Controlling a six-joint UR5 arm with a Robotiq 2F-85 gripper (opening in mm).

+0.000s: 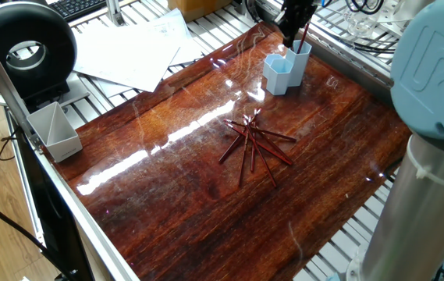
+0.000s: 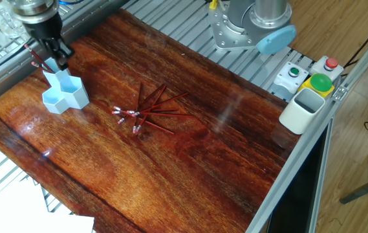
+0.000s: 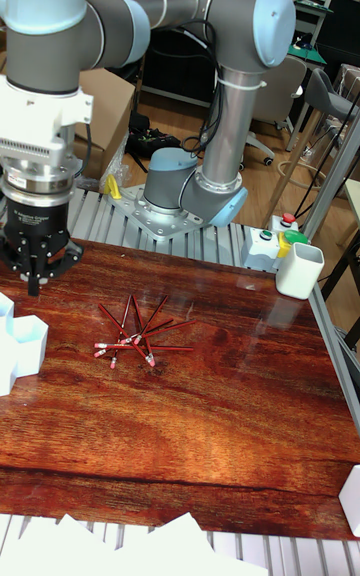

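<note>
A pale blue holder (image 2: 55,97) of joined hexagonal cups stands near one edge of the table. Red pencils (image 2: 35,57) lean in its rear cup, and one pencil (image 1: 304,34) shows above the rim in exterior view 1. My black gripper (image 2: 66,58) hangs just above and beside that cup. Its fingers look parted, and no pencil shows between them. In exterior view 3 the gripper (image 3: 51,269) is at the left, over the table behind the holder (image 3: 23,343). Several red pencils (image 3: 133,336) lie in a crossed pile mid-table.
A white cup (image 2: 302,111) stands at a table corner near the button boxes (image 2: 290,77). A pale open box (image 1: 55,133) is at the opposite side, with papers (image 1: 128,55) beyond the table edge. Bare wood surrounds the pencil pile.
</note>
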